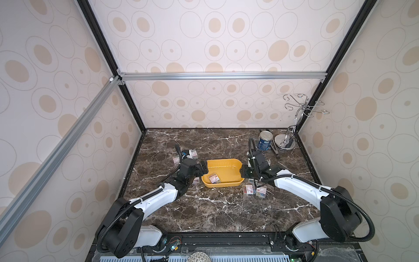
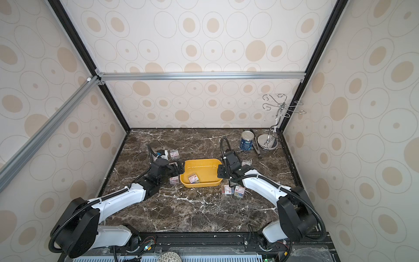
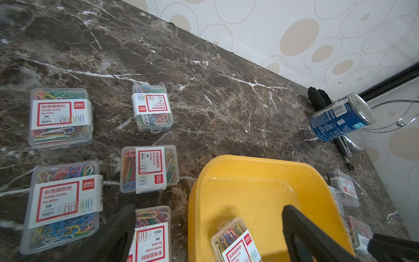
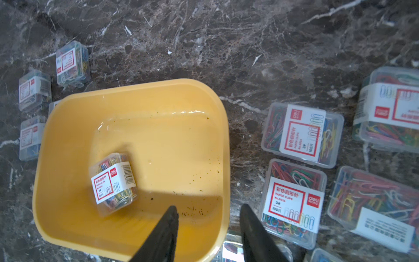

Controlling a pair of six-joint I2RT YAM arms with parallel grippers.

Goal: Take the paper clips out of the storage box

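The yellow storage box [image 1: 224,163] sits mid-table with one clear case of paper clips [image 4: 113,183] inside, tilted on its floor near the left wall. At the box's right side, my right gripper is above the rim [image 4: 222,218], its fingers apart and not gripping it. My left gripper stands open at the opposite side; the left wall [image 3: 195,209] shows between its fingers, and no clip case is held there.
Several clip cases [image 3: 150,170] lie left of the box, others [image 4: 292,203] to its right. Behind on the right stand a blue can [image 1: 264,140] and a metal rack [image 1: 286,142]. Free tabletop [image 1: 218,214] lies in front.
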